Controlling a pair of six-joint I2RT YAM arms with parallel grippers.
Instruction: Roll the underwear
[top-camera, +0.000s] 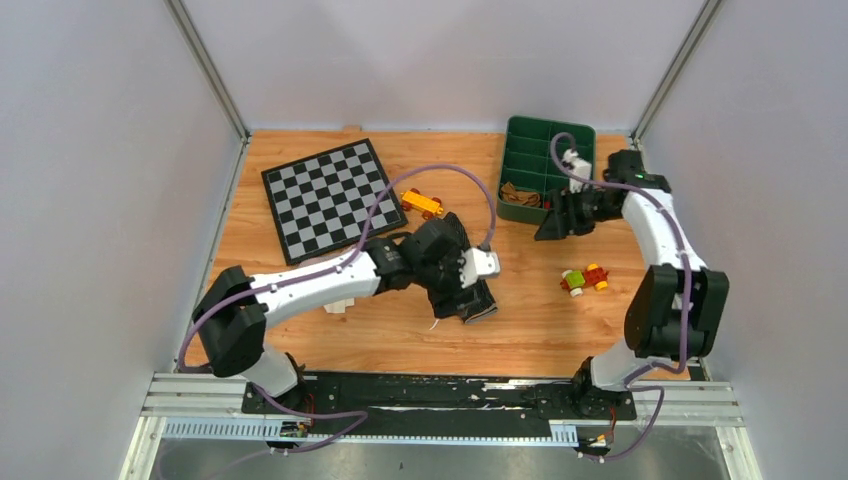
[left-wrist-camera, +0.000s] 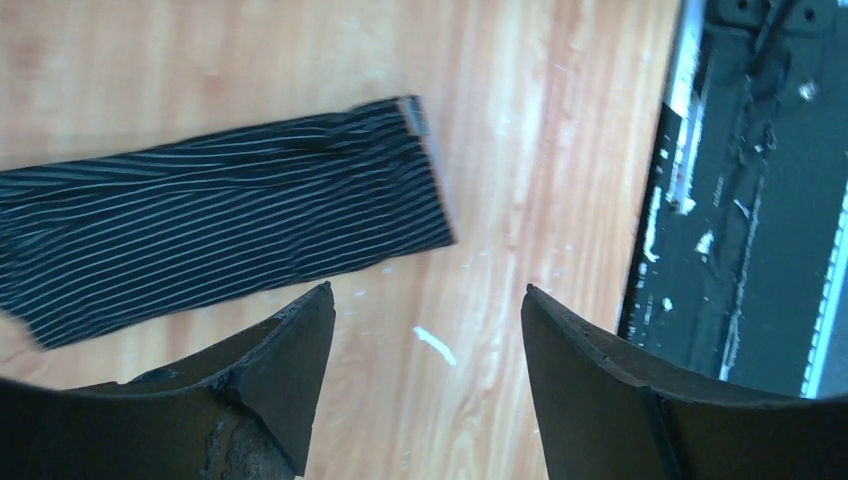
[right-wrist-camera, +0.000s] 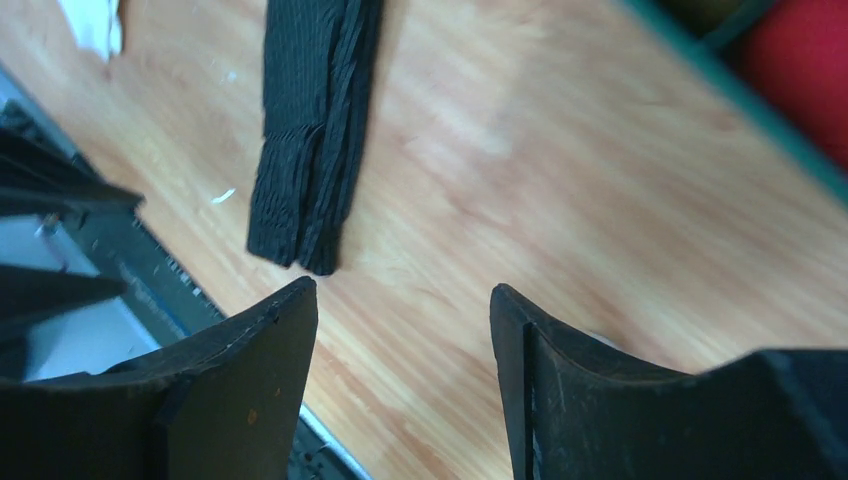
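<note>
The dark, ribbed underwear lies as a folded strip on the wooden table, creased along its length, also seen in the right wrist view (right-wrist-camera: 300, 170). My left gripper (top-camera: 450, 300) hangs over it, hiding much of it from above; in the left wrist view its fingers are apart with nothing between them. My right gripper (top-camera: 555, 225) is raised at the front right of the green bin, to the right of the underwear, its fingers apart and empty.
A checkerboard (top-camera: 325, 190) and yellow toy car (top-camera: 422, 204) lie at back left, the green bin (top-camera: 545, 130) at back right, toy cars (top-camera: 585, 279) at right. A pale cloth (top-camera: 338, 306) is mostly under the left arm. The table's front edge is near.
</note>
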